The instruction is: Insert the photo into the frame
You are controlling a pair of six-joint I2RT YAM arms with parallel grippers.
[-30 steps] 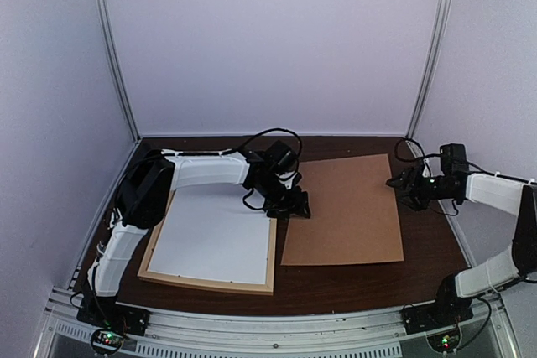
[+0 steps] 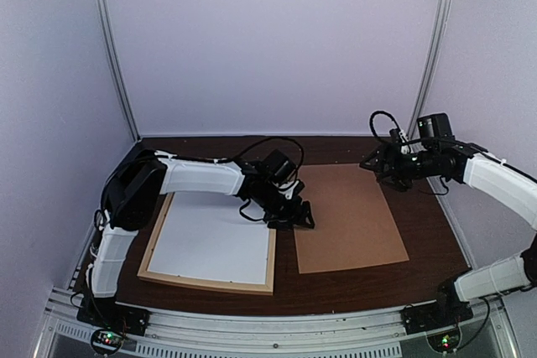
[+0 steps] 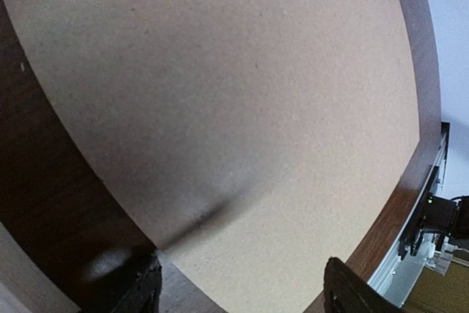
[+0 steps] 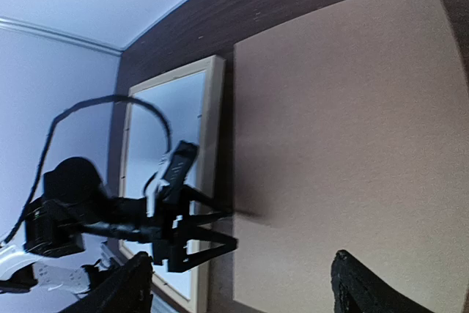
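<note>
A wooden frame (image 2: 269,262) with a white panel (image 2: 210,245) lies at the left. A brown square board (image 2: 348,228) lies flat to its right on the table. My left gripper (image 2: 300,217) is low at the board's left edge, by the frame's right side; in the left wrist view its fingers are apart with nothing between them. My right gripper (image 2: 373,165) hangs over the board's far right part, fingers apart and empty in the right wrist view. No photo can be made out.
Dark wood table (image 2: 377,282) shows bare along the front and right of the board. Light walls close in the back and both sides.
The board has turned, its far edge going left and its near edge right, and now lies nearly square beside the frame. My right gripper rose and moved left from the right edge; my left gripper moved slightly toward the front.
</note>
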